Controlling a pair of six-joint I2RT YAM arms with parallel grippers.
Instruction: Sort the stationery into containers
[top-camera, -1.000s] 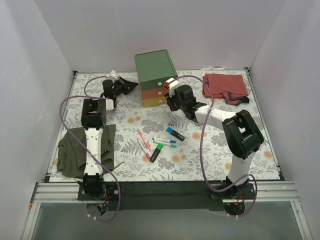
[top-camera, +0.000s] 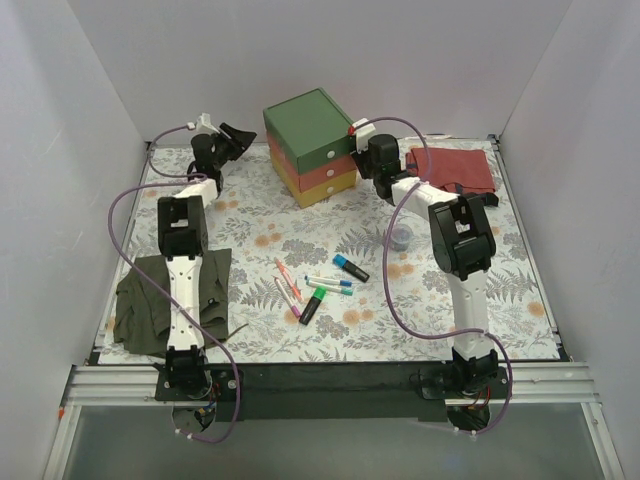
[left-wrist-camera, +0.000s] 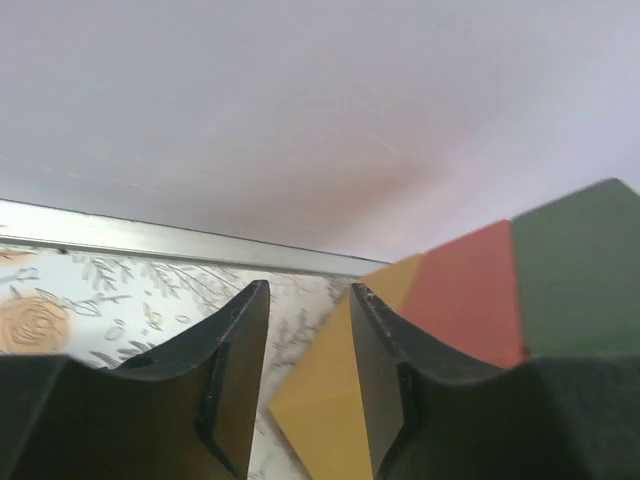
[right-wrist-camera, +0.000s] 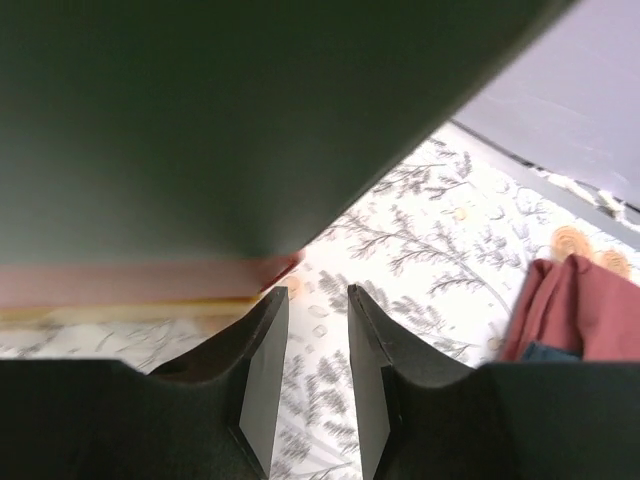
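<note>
A drawer box with a green top (top-camera: 308, 112), a red drawer (top-camera: 325, 171) and a yellow drawer (top-camera: 328, 189) stands turned at the back, its drawers closed. To its left, my left gripper (top-camera: 247, 140) is open and empty, with the yellow side (left-wrist-camera: 330, 400) beyond its fingers in the left wrist view. My right gripper is part open beside the box's right front corner, nothing between its fingers. On the cloth lie a blue-capped black marker (top-camera: 351, 268), a green-capped black marker (top-camera: 312, 306), and several slim pens (top-camera: 328, 285).
A red folded cloth (top-camera: 452, 170) lies at the back right, a dark green garment (top-camera: 150, 308) at the front left. A clear round container (top-camera: 400, 237) sits near the right forearm. The middle of the patterned tablecloth (top-camera: 290, 235) has markers and pens on it.
The box has turned, its front now facing more to the right. My right gripper moved back along its right side. My left gripper moved back and to the left, away from the box.
</note>
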